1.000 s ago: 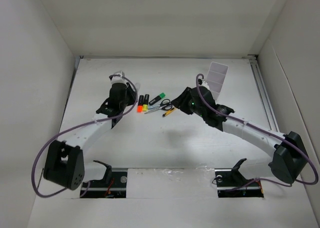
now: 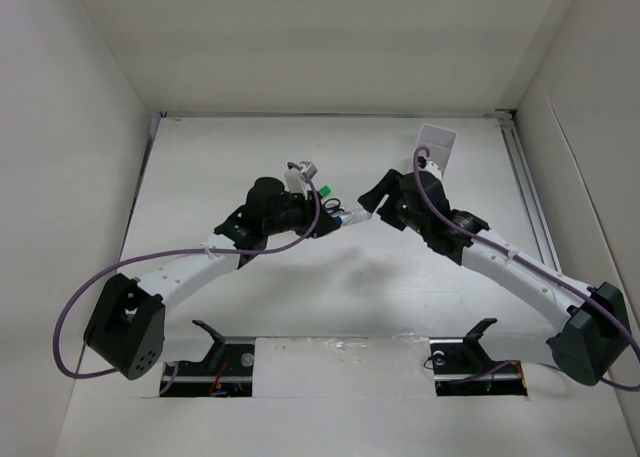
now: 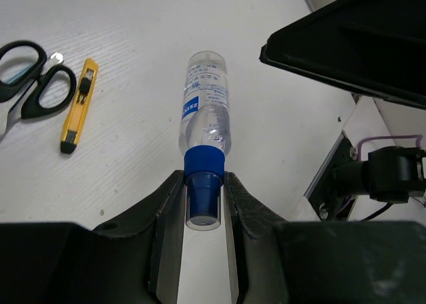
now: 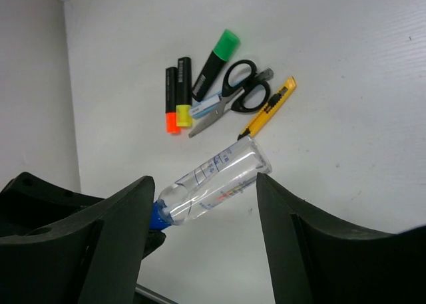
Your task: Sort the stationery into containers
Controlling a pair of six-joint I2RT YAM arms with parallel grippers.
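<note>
My left gripper is shut on a clear bottle [image 3: 205, 98] with a blue cap, held out horizontally toward my right gripper [image 2: 375, 202]. That gripper's fingers stand apart around the bottle's far end, which shows just beyond them in the right wrist view. Behind the bottle lie black scissors [image 4: 246, 78], a yellow utility knife [image 4: 269, 108], a green-capped highlighter [image 4: 216, 64], an orange marker [image 4: 171, 101], a yellow marker [image 4: 184, 91] and a pale blue item [image 4: 203, 108]. A white compartment container [image 2: 437, 139] stands at the back right, partly hidden by the right arm.
The white table [image 2: 200, 157] is clear at the left and front. Walls enclose the back and sides, with a metal rail [image 2: 525, 182] along the right edge.
My left gripper has moved right with the bottle, toward the middle and over the markers. My right arm has risen and shifted right, now facing the bottle's end.
</note>
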